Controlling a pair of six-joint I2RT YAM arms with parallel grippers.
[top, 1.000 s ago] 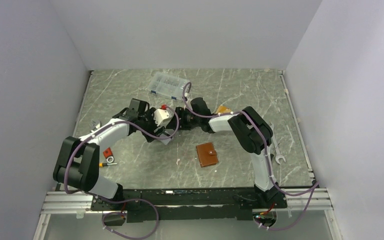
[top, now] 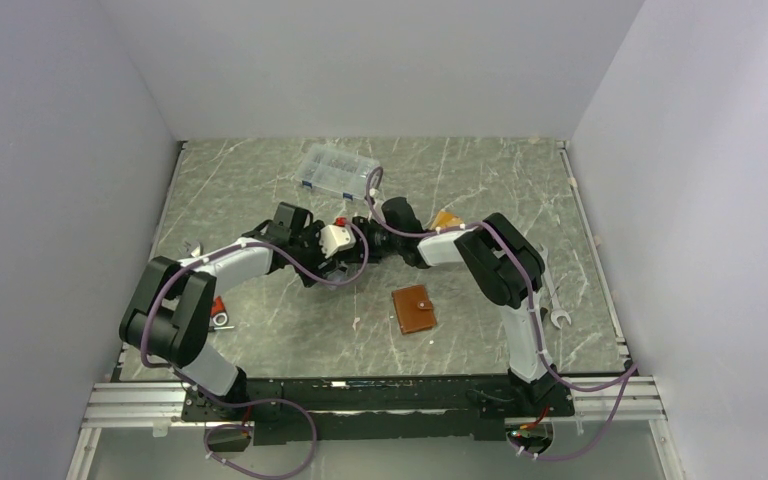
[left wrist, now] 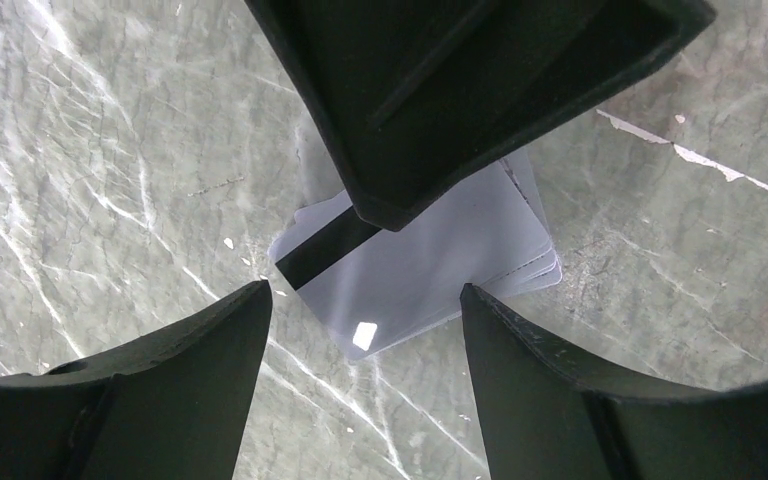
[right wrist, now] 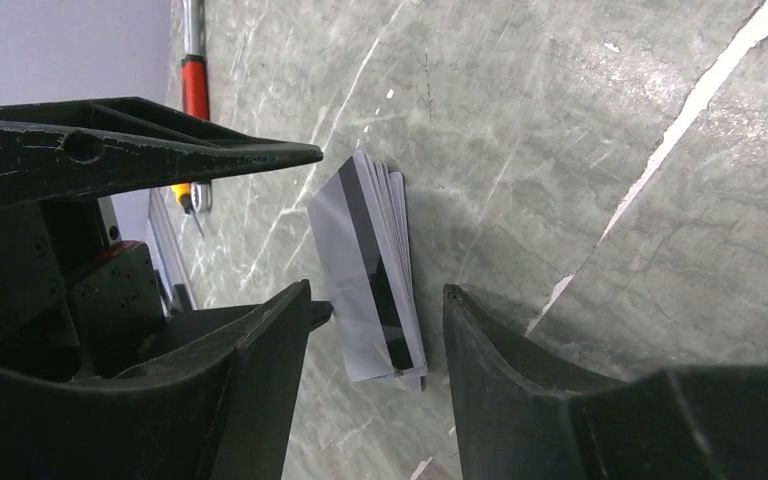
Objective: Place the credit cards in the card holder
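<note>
A small stack of pale grey cards with a black stripe (left wrist: 425, 255) (right wrist: 360, 270) lies on the table at the centre, largely hidden by the arms from above. My left gripper is part open over the stack's edge, cards between and beyond its fingertips, not clearly gripped. My right gripper stands part open around the stack's near end, its fingertips either side. The brown card holder (top: 412, 308) lies front right of centre, with a snap tab on its right.
A clear organiser box (top: 336, 170) sits at the back. Tools line the left edge, and a wrench lies at the right edge. Both arms crowd the centre; the back corners and front middle are fairly clear.
My left arm has moved right and slightly toward the front, closer to my right gripper over the cards. The right arm has barely moved.
</note>
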